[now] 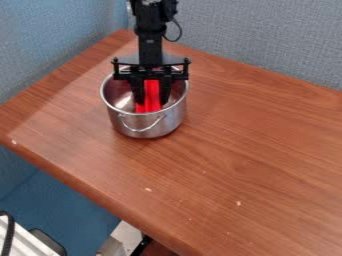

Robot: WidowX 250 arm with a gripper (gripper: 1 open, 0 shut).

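A steel pot [143,123] with a wire handle stands on the wooden table toward the upper left. My black gripper [150,90] reaches down into it, shut on a red object [151,96] that sits inside the pot. The bottom of that object is hidden by the pot's front wall.
The wooden table [247,160] is clear to the right and in front of the pot. Grey-blue panels [261,35] stand behind and to the left. Off the table's lower left edge are some white and black items [27,242].
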